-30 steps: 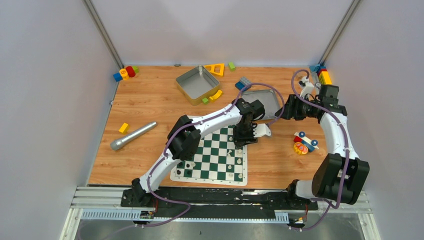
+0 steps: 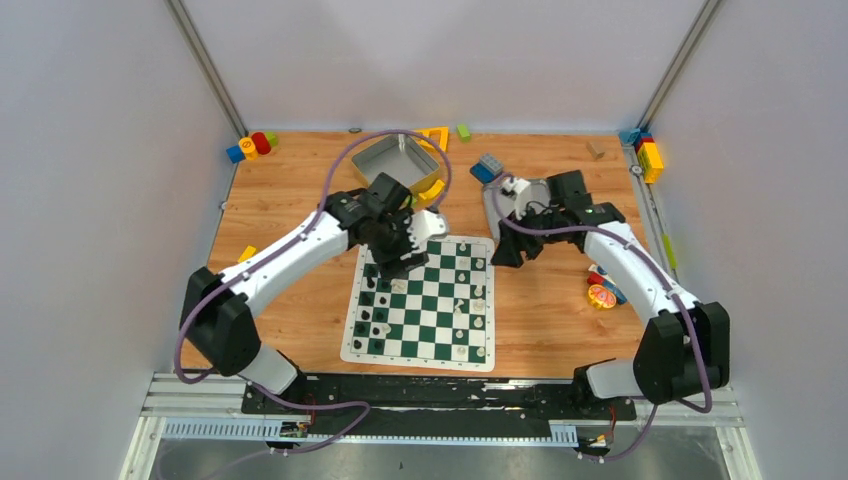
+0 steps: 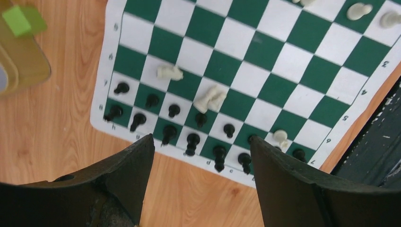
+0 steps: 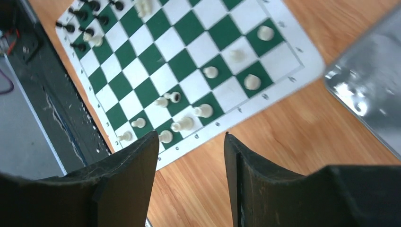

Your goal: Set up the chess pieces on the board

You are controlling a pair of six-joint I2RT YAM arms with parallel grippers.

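Note:
The green-and-white chess board [image 2: 430, 310] lies at the table's front middle. Black pieces stand in two rows along its left edge, among them a black pawn [image 3: 174, 110]. White pieces stand along the right side, such as a white pawn [image 4: 211, 72]. Among the black ones are a few white pieces: one light piece [image 3: 169, 72], a lying white knight [image 3: 210, 98] and a white pawn [image 3: 280, 136] near the front. My left gripper is open above the board's left side, nothing between its fingers. My right gripper hangs open by the board's right edge, also empty.
A deep metal tin [image 2: 375, 156] and a shallow grey tray [image 4: 366, 90] lie behind the board. Yellow, green and blue blocks are scattered at the back. A toy car [image 2: 603, 292] sits to the right. Bare wood shows right of the board.
My left arm has swung left, from the board's right side to its upper left, now covering the metal cylinder. My right arm has moved left, toward the board's right edge.

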